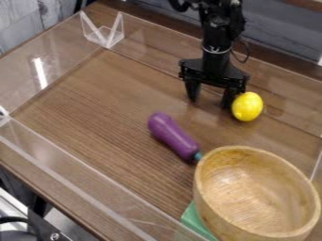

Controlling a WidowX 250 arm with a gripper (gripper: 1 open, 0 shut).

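My black gripper [212, 87] is low over the back right of the wooden surface, open, its fingers just left of a yellow lemon-like object [248, 107]; I see nothing held. A purple eggplant-like object [172, 135] lies in the middle, nearer the front, tilted diagonally.
A large tan bowl [253, 165] fills the front right, on something green [193, 219]. A clear plastic piece [104, 28] stands at the back left. The left half of the surface [75, 122] is otherwise clear.
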